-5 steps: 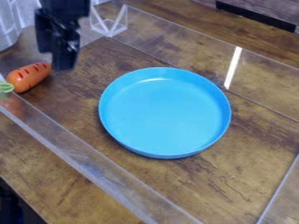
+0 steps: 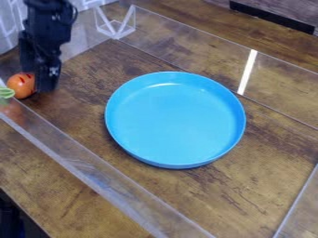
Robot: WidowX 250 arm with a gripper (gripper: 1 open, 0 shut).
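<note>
My black gripper hangs at the upper left, open, its fingers low over an orange carrot with a green top at the left edge, partly covering it; whether they touch it I cannot tell. A round blue plate lies right of centre on the wooden table.
Clear panels border the work area, with a long transparent strip running diagonally along the lower left. The table is bare around the plate.
My gripper has moved left and down from above the middle-left of the table onto the carrot's spot, now hiding part of it.
</note>
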